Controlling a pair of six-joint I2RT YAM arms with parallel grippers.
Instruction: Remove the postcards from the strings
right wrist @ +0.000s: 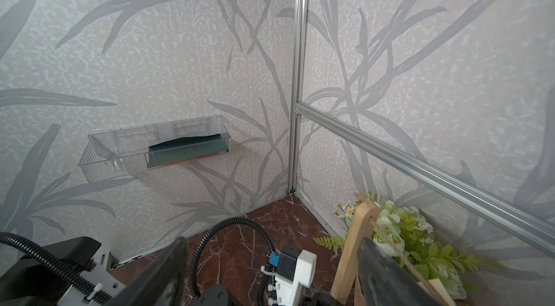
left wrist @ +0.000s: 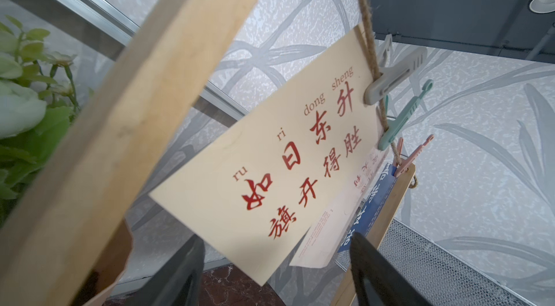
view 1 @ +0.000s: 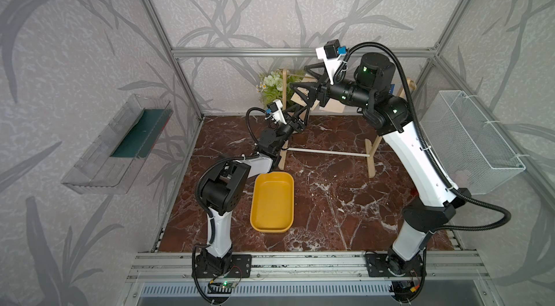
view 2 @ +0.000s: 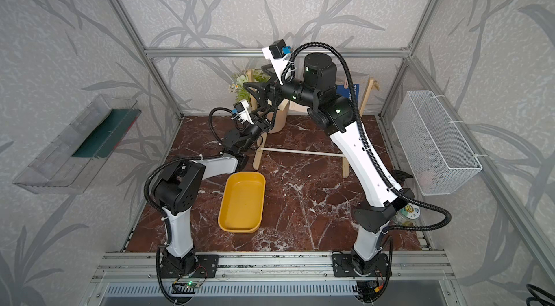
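The nearest postcard (left wrist: 289, 173), cream with red characters, hangs tilted from a twine string (left wrist: 365, 14) by a grey clothespin (left wrist: 396, 75). Its lower corner reaches into the space between the separated fingers of my left gripper; whether they touch the card cannot be told. Behind it hang a pale card (left wrist: 323, 236) and a blue card (left wrist: 370, 207), near a green clothespin (left wrist: 406, 114) and a pink clothespin (left wrist: 414, 155). My right gripper (view 1: 309, 79) stands open and empty above the left one, near the string, partly covering the cards in the top left view.
Wooden posts (left wrist: 144, 97) frame the string, with a potted plant (right wrist: 399, 236) beside the left one. A yellow tray (view 1: 272, 202) lies empty in front. A clear bin (view 1: 130, 144) and white wire basket (view 1: 471, 138) hang on the side walls. The front middle table is free.
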